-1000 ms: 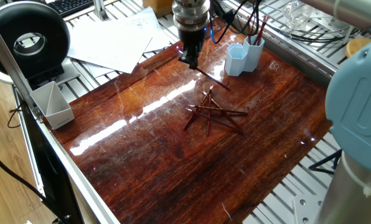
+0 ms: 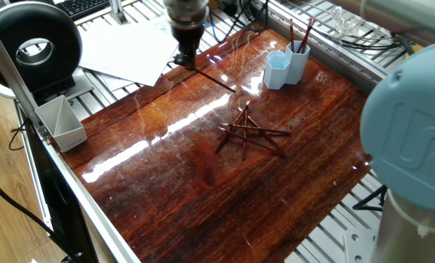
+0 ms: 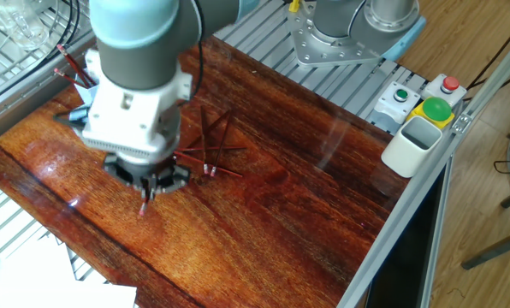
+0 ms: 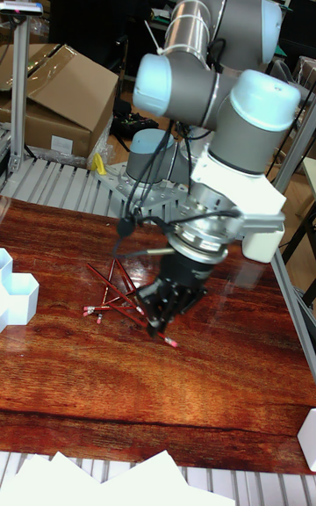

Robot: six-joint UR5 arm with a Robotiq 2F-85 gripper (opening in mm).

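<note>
My gripper [image 2: 187,61] is shut on a dark red pencil [image 2: 216,80], which juts out slantwise above the table. Seen from exterior view 3, the gripper [image 4: 159,321] holds it near the pink eraser end [image 4: 171,342]. In exterior view 2 the arm hides most of this pencil. A crossed pile of several similar pencils [image 2: 245,134] lies near the middle of the wooden table [image 2: 181,197]. At the table's far edge stands a pale blue holder of joined hexagonal cups [image 2: 276,73], with a few pencils [image 2: 306,35] upright in its rear cup.
An empty white box [image 2: 62,124] stands at the left table edge, beside a black ring-shaped device [image 2: 32,48]. White paper sheets [image 2: 126,55] lie beyond the table. A white container [image 3: 412,147] and push buttons [image 3: 437,109] sit at another edge. The near tabletop is bare.
The gripper has moved left and upward in exterior view 1, and the held pencil has moved left with it. The pile and the holder have stayed put.
</note>
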